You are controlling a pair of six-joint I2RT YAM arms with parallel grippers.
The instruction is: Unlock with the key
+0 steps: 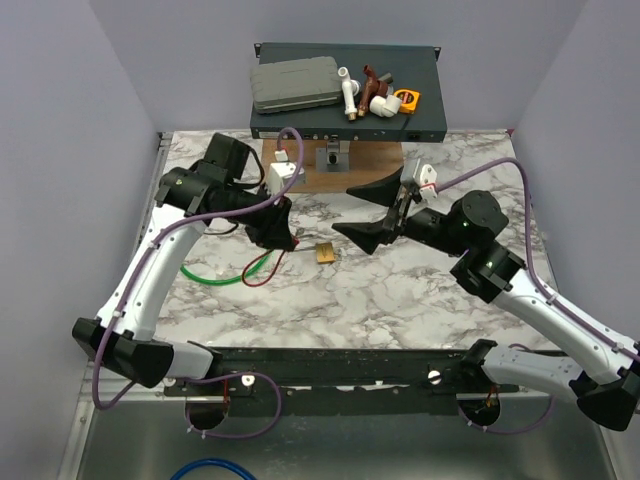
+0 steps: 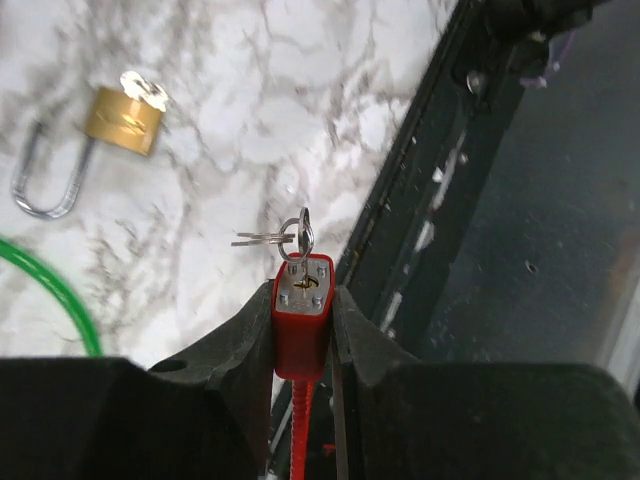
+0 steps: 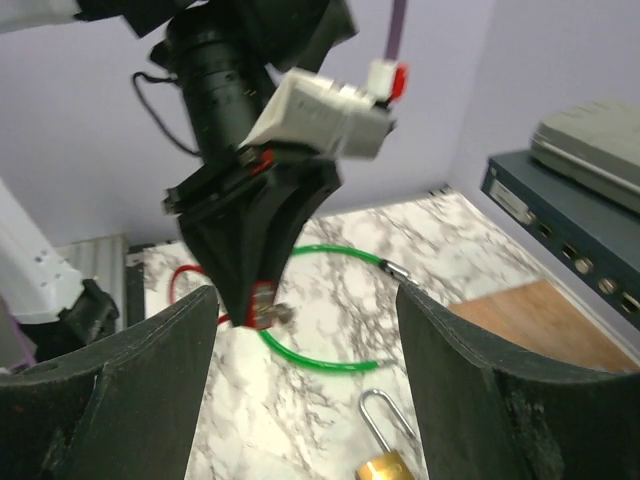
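Note:
My left gripper is shut on a red cable lock with a key in its keyhole; more keys (image 2: 262, 240) are on the same ring. In the left wrist view a brass padlock (image 2: 124, 122) with a long shackle (image 2: 45, 205) lies on the marble above and left of them; the top view shows the padlock (image 1: 325, 252) near mid-table, right of that gripper. My right gripper (image 1: 355, 210) is open and empty, right of the left one and above the table.
A green hose (image 1: 215, 280) curves over the left of the marble. A dark raised shelf (image 1: 300, 125) at the back carries a grey case (image 1: 295, 88), pipe fittings and a tape measure, above a wooden board. The front right of the marble is clear.

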